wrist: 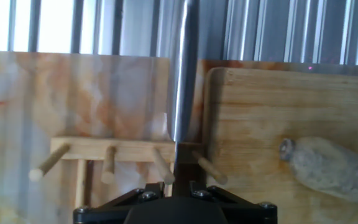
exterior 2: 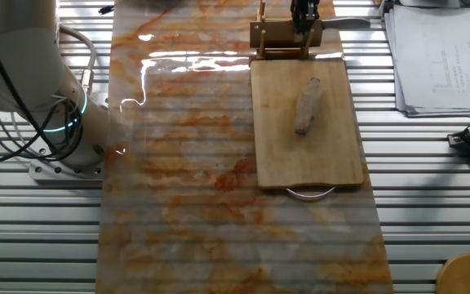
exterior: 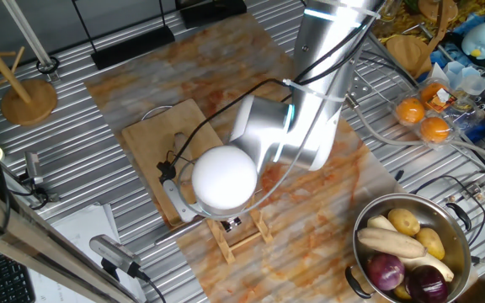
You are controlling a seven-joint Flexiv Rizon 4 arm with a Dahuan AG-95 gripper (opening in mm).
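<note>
A wooden rack with several pegs (wrist: 92, 149) stands beside the cutting board (wrist: 247, 112). A knife (wrist: 186, 68) lies across the rack, its long silver part reaching past the marble sheet's edge; its other end runs down toward my gripper. In the second exterior view the black gripper (exterior 2: 304, 18) is over the rack (exterior 2: 263, 37), close to the knife (exterior 2: 348, 24). Whether the fingers are open or closed on the knife cannot be made out. A pale, root-like vegetable (exterior 2: 308, 106) rests on the board, clear of the gripper.
A steel pot (exterior: 363, 252) of vegetables stands on the right part of the marble sheet. Papers (exterior 2: 435, 61) lie beyond the knife's outer end. A wooden stand (exterior: 29, 103) is at the far left. Much of the marble sheet (exterior 2: 186, 196) is bare.
</note>
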